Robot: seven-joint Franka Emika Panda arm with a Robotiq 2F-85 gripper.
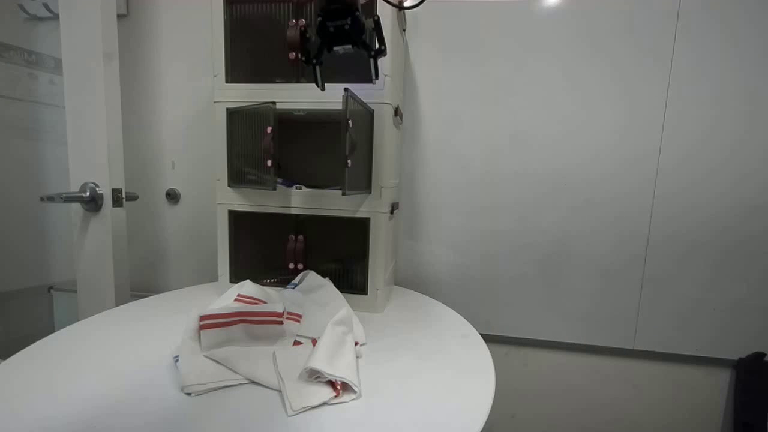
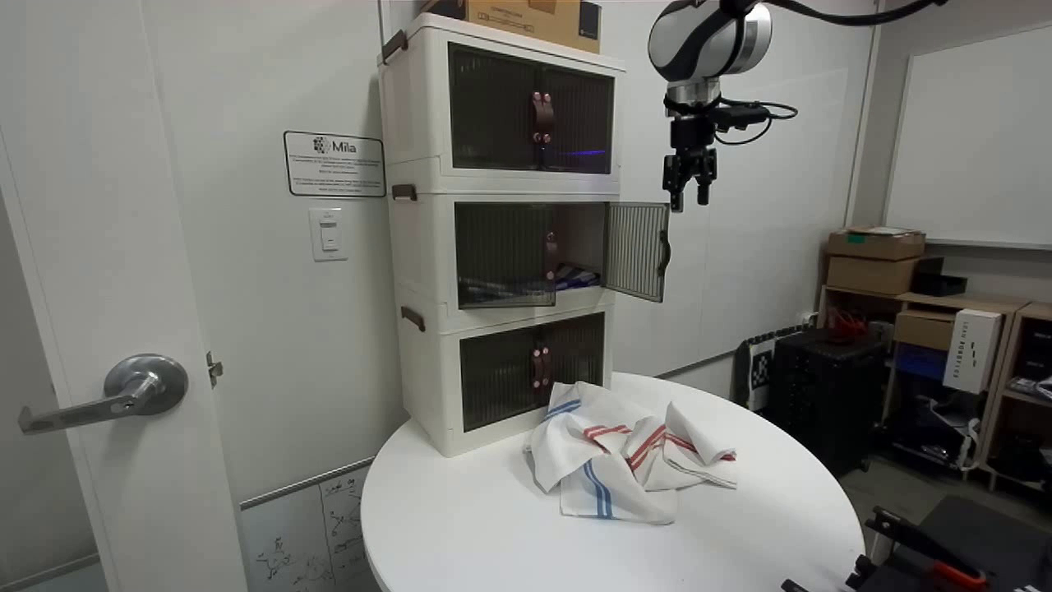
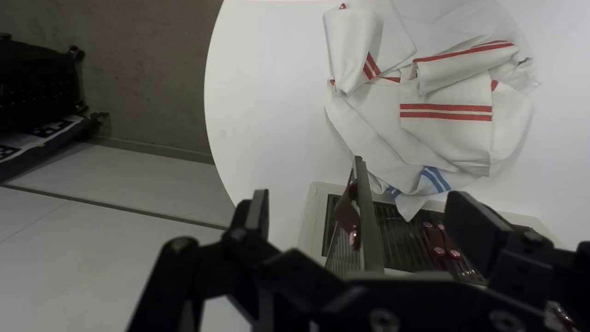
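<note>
High above the table hangs my gripper [image 1: 347, 79], its fingers spread apart and nothing between them. In exterior view 2 the gripper [image 2: 689, 202] is level with the top of the middle compartment, near its swung-out right door [image 2: 636, 251]. Both doors of that middle compartment stand ajar; the left door [image 1: 251, 146] is less than fully open. Something bluish [image 2: 574, 277] lies inside, too dim to name. White towels [image 3: 448, 133] with red and blue stripes lie crumpled on the round table [image 1: 425, 360], before the bottom compartment. From above, the wrist view shows a door edge [image 3: 366, 216] between the fingers, lower down.
The top compartment [image 2: 493, 108] and the bottom compartment [image 1: 259, 245] have shut doors. A cardboard box [image 2: 532, 21] sits on the cabinet. Bare table lies around the towels, and open air is to the cabinet's right.
</note>
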